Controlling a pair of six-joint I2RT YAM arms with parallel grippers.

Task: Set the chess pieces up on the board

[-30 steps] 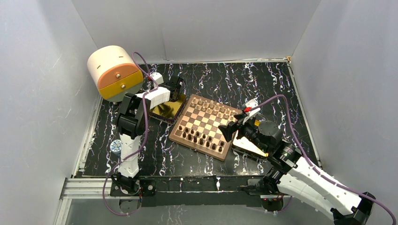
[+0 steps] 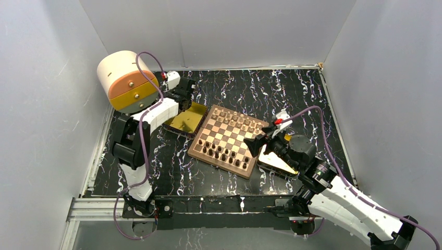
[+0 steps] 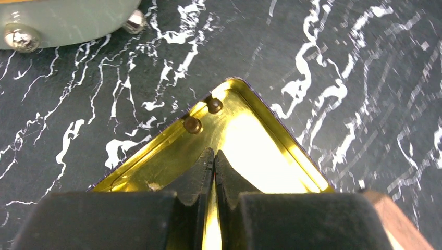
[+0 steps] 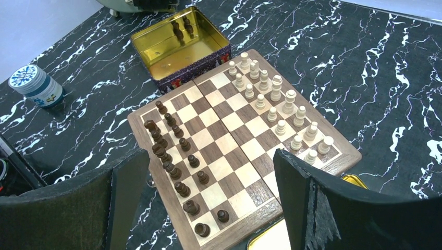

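Observation:
The wooden chessboard [image 2: 229, 136] lies mid-table. Along its near left side stand dark pieces [image 4: 171, 169] in two rows, with a wider gap between the two front-row pieces at the low end. Light pieces [image 4: 275, 88] stand in two rows on the opposite side. In the gold tin [image 3: 255, 135], two dark pieces [image 3: 192, 125] are in the far corner. Over this tin my left gripper points down, shut, with nothing visible between its tips. My right gripper hangs open and empty above the board's right edge.
A second tin [image 2: 276, 162] lies partly under the right arm. Behind the left arm stands a rounded drawer box [image 2: 127, 80], close to the first tin. A blue-and-white jar [image 4: 37, 86] stands on the left. The table's back right is clear.
My left arm has swung back and to the left, uncovering more of the gold tin and covering the jar in the top view. Its gripper closed without catching either of the two dark pieces in the tin. The right arm and the board look unchanged.

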